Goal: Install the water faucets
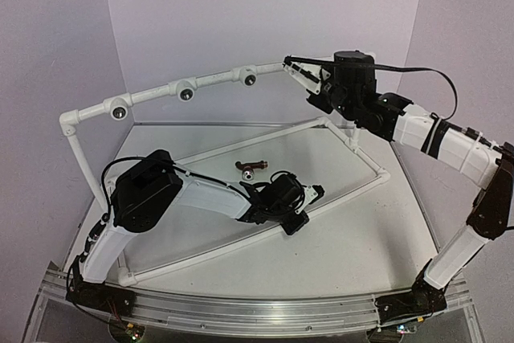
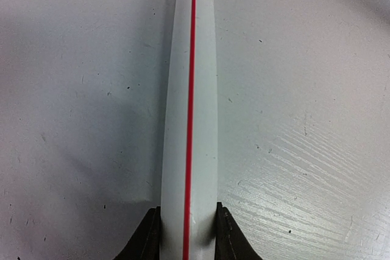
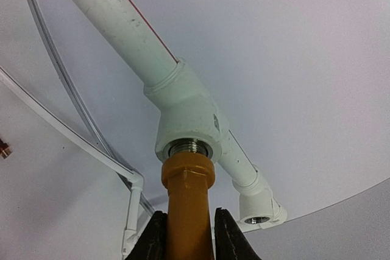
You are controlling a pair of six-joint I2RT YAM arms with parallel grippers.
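Observation:
In the right wrist view, an orange-brown faucet [image 3: 189,202] stands between the fingers of my right gripper, which is shut on it. The faucet's collared end is at the threaded opening of a white tee fitting [image 3: 186,101]; how deep it sits cannot be told. From above, that gripper [image 1: 302,83] is at the right part of the raised pipe [image 1: 215,79], hiding the joint. My left gripper is shut on a white, red-striped pipe [image 2: 201,89], the frame's front lower bar. A second brown faucet [image 1: 255,165] lies on the table inside the frame.
Further tee fittings [image 1: 185,93] with dark open mouths line the raised pipe to the left. The left forearm [image 1: 210,196] reaches low across the frame. The table's front right area [image 1: 361,238] is clear.

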